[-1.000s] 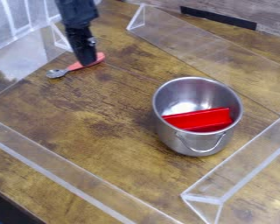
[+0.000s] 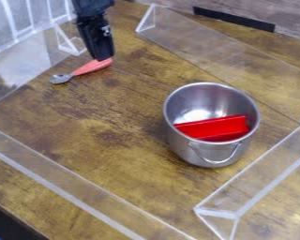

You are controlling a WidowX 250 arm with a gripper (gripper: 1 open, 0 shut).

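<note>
My dark gripper [image 2: 100,51] hangs at the upper left, just above a spoon with a red handle [image 2: 90,67] and a silver head that lies on the wooden table [image 2: 109,159]. Its fingers look shut, with nothing visible between them. A steel pot [image 2: 209,98] stands at the right, holding a red block [image 2: 209,128].
Clear plastic barriers [image 2: 190,42] edge the table along the back, left, front-left and lower right. The middle of the table between the spoon and the pot is bare.
My gripper has risen from down by the spoon's handle and shifted slightly. The spoon and pot look unmoved.
</note>
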